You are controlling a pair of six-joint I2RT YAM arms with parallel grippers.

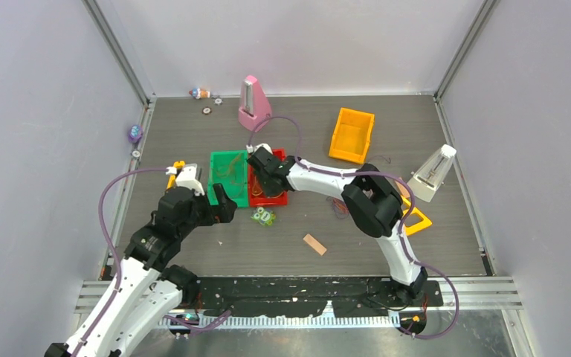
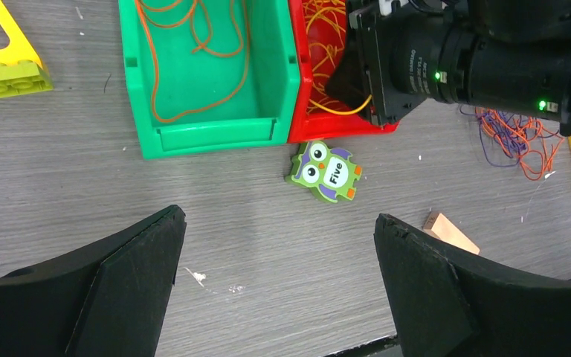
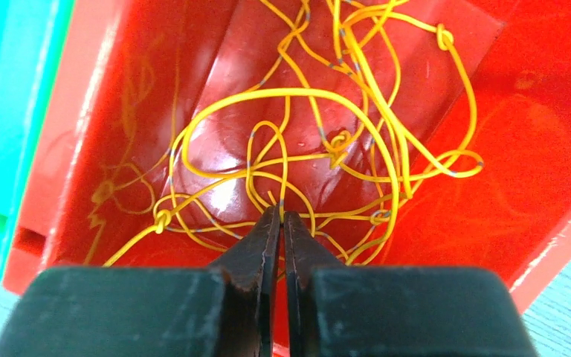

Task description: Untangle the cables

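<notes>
Yellow cable [image 3: 290,93] lies in knotted loops inside the red box [image 3: 543,126]. Down in that box, my right gripper is shut, with a thin strand of the yellow cable running in between its fingertips. Joined to the red box is a green box [image 2: 212,135], where an orange cable [image 2: 154,74] lies in loose curves. My left gripper stands open over bare table, in front of the boxes, with nothing in its fingers. A purple and orange cable tangle [image 2: 517,137] rests on the table to the right.
An owl block [image 2: 327,172] sits just in front of the boxes. A wooden block [image 1: 314,244] lies nearer the front, and an empty orange box [image 1: 352,135] is at the back right. The pink metronome-shaped object [image 1: 253,104] stands behind the boxes.
</notes>
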